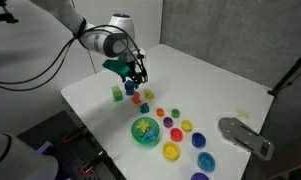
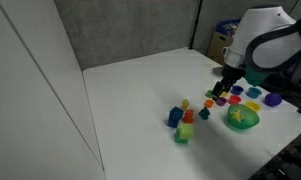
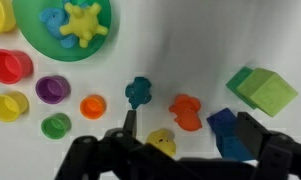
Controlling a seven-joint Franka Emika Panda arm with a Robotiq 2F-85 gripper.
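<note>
In the wrist view my gripper is open, its fingers wide apart, pointing down from above the table. Between and beyond the fingers lies an orange toy figure (image 3: 186, 112), with a dark teal figure (image 3: 139, 92) farther left. A yellow figure (image 3: 162, 141) lies partly behind the left finger. Near the right finger is a blue block stack (image 3: 226, 132), partly covered by it, with a green block stack (image 3: 266, 92) above. The green bowl (image 3: 57, 50) holds a yellow and a blue figure. The gripper touches none of these.
Several small coloured cups, among them a red cup (image 3: 10, 66) and a purple cup (image 3: 52, 89), stand near the bowl. A grey metal tray (image 1: 247, 138) lies at the table's right. The table's far middle (image 1: 195, 70) is bare.
</note>
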